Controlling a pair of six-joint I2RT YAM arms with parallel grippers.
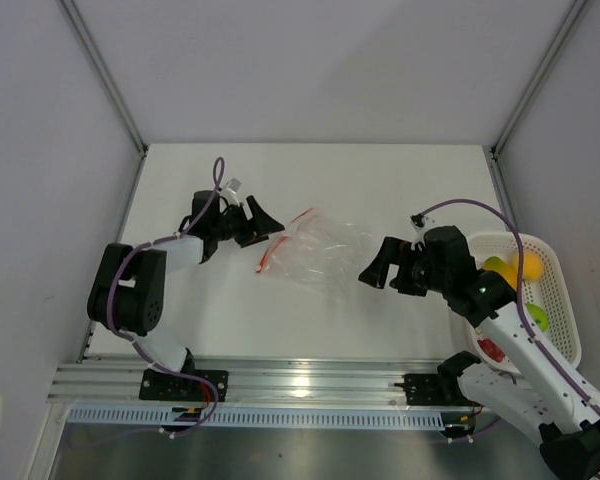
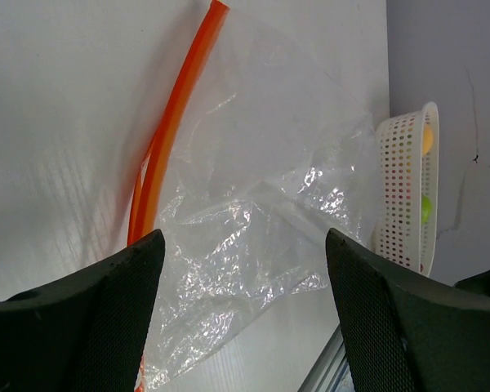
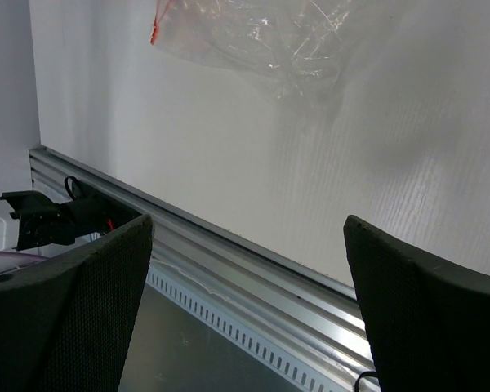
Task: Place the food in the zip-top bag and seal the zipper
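Note:
The clear zip top bag (image 1: 325, 250) lies flat on the white table, its orange-red zipper edge (image 2: 173, 118) facing left. In the left wrist view the bag spreads out ahead of the open left gripper, with nothing between its fingers. From above, that gripper (image 1: 266, 229) is at the zipper side of the bag. My right gripper (image 1: 372, 263), open and empty, hovers by the bag's right side; its own view has the bag (image 3: 261, 37) at the top. Fruit, including an orange (image 1: 529, 265), a green apple (image 1: 536, 317) and a red piece (image 1: 491, 349), sits in a basket.
The white perforated basket (image 1: 569, 325) stands at the table's right, partly behind the right arm. A metal rail (image 1: 300, 375) runs along the front edge. Bare table (image 1: 310, 170) stretches behind the bag. Walls close off the back and sides.

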